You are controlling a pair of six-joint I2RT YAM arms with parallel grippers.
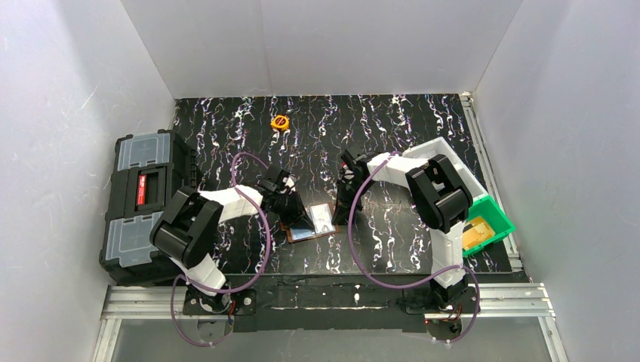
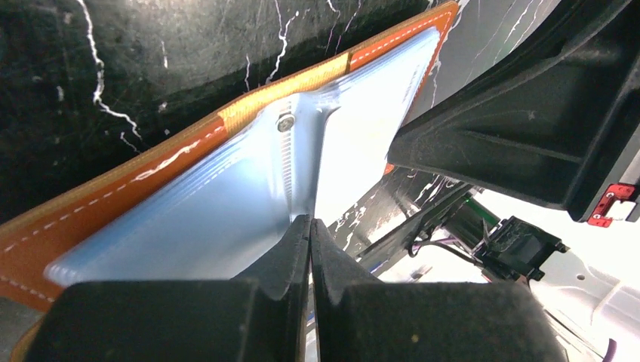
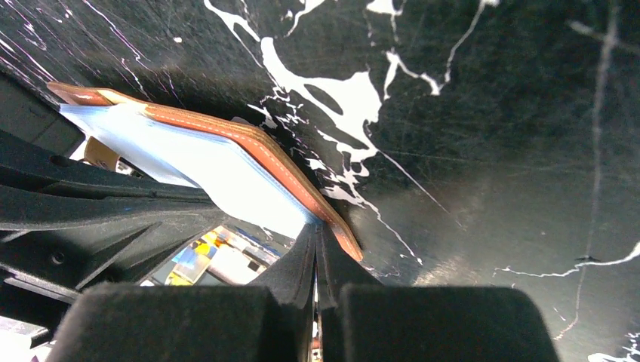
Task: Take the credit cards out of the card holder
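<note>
The card holder (image 1: 300, 234) lies opened out on the black table, brown with pale plastic sleeves. In the left wrist view, stacked sleeves (image 2: 219, 200) and a round snap show inside its stitched brown border. My left gripper is shut, its tips over the sleeves close to the middle fold, with nothing seen between them. At the holder's right-hand edge, my right gripper is shut on the corner of the holder, where a white sleeve (image 3: 226, 170) meets the brown cover. No separate credit card can be made out.
A black toolbox (image 1: 149, 192) stands at the left. To the right are a white bin (image 1: 464, 170) and a green bin (image 1: 504, 224). An orange tape measure (image 1: 280, 122) lies at the back. Much of the table behind the arms is free.
</note>
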